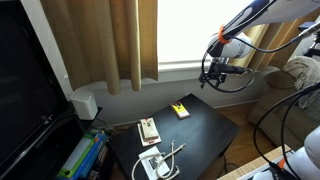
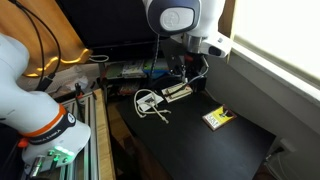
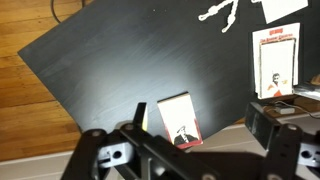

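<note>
My gripper (image 1: 203, 80) hangs in the air near the window side of the dark table, above the tabletop. In the wrist view its two fingers (image 3: 272, 132) stand wide apart, open, with nothing held between them. A small flat yellow-edged book or box (image 2: 218, 118) lies on the table; from the wrist it shows as a white cover with a dark figure and a red strip (image 3: 180, 120), below the fingers. A white booklet with red print (image 3: 276, 58) lies farther off, at the right of the wrist view.
A white cable (image 2: 150, 106) lies looped on the dark table (image 1: 205, 135), beside a white paper or card (image 1: 154, 162). Much of the tabletop is bare. Curtains and a window sill (image 1: 180, 72) stand behind the table.
</note>
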